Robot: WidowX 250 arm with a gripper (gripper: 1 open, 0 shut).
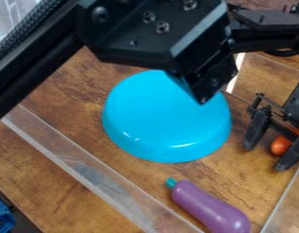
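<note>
My black gripper (269, 143) is at the right edge beside a blue upturned bowl (164, 123), its fingers apart around an orange-red rounded object (283, 144), which is partly hidden by them; whether they touch it I cannot tell. A purple eggplant-like toy (208, 205) with a teal tip lies below the bowl. The black arm crosses the top of the view and hides part of the bowl.
A wooden surface (48, 182) has clear plastic edges along the lower left and right. A blue object (0, 217) sits at the lower left corner. The wood left of the bowl is clear.
</note>
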